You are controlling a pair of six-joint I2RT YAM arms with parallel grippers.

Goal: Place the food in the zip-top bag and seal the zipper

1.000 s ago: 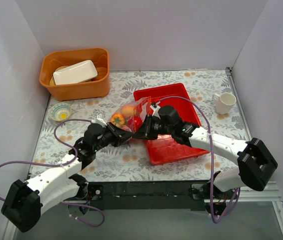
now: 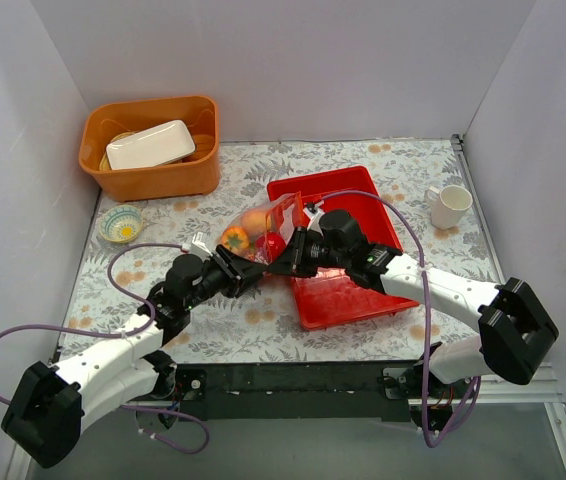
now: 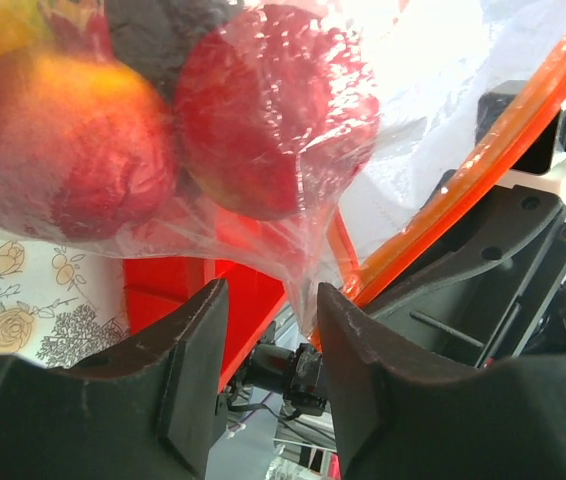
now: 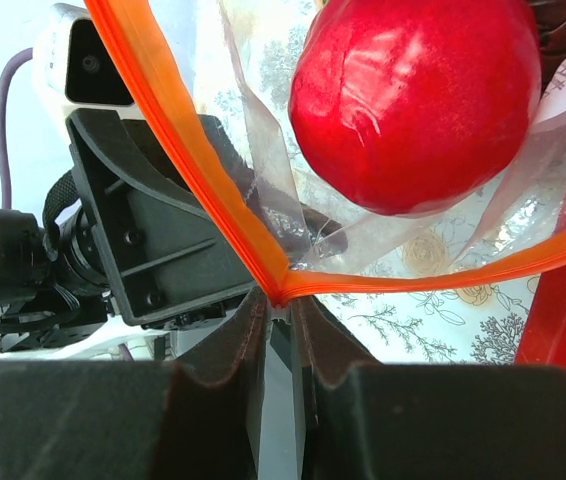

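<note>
A clear zip bag (image 2: pixel 248 222) with an orange zipper (image 4: pixel 443 278) holds pieces of food: a red fruit (image 4: pixel 413 100), a red-orange fruit (image 3: pixel 68 145) and an orange-yellow pepper (image 2: pixel 234 239). My left gripper is part open just below the bag's corner, its right finger beside the zipper. My right gripper has its fingertips close together at the zipper's corner, with a bit of bag at or between them; how firmly they close is unclear. The two grippers nearly meet in the top view.
A red tray (image 2: pixel 348 305) lies under and right of the bag. An orange bin (image 2: pixel 148 177) with a white dish stands back left, a patterned bowl (image 2: pixel 121 224) at left, a white mug (image 2: pixel 450 206) at right. The front left tabletop is partly clear.
Both arms have shifted very slightly at the bag's corner; the rest of the scene is unchanged.
</note>
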